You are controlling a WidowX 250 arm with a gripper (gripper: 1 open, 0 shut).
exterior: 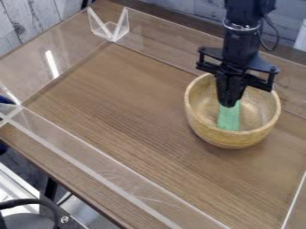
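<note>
A light wooden bowl (209,131) sits on the right half of the wooden table, holding a green elongated object (228,116). My black gripper (230,89) reaches down from the top right over the bowl, its fingertips at the upper part of the green object. Whether anything is between the fingers is hidden at this angle; the gripper looks narrowed.
The left and front of the table (107,125) are clear, with clear plastic walls along the left and front edges. A small clear plastic piece (109,27) is at the back left. Black cables lie off the table at the bottom left.
</note>
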